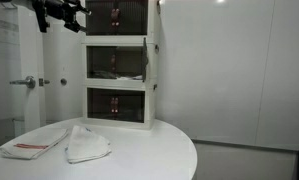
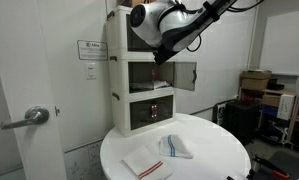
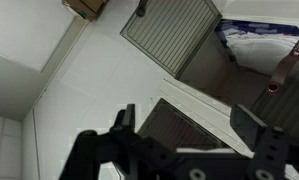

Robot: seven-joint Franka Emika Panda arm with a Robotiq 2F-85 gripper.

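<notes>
A white cabinet point(image 1: 120, 119) of stacked compartments with dark ribbed doors stands at the back of the round white table point(image 1: 154, 151). Its middle compartment has a door point(image 2: 184, 75) swung outward, and folded cloths point(image 3: 259, 45) lie inside. On the table rest two folded cloths: one white with a red stripe point(image 2: 144, 164), the other white with a blue-grey stripe point(image 2: 174, 146). High up by the cabinet's upper compartments, my gripper is open, its fingers point(image 3: 247, 124) wide apart and empty.
A door with a lever handle point(image 2: 26, 118) is at the left. Behind the table, a whiteboard point(image 1: 224, 65) covers the wall. Shelves with boxes point(image 2: 251, 88) stand at the far right. The right part of the tabletop is clear.
</notes>
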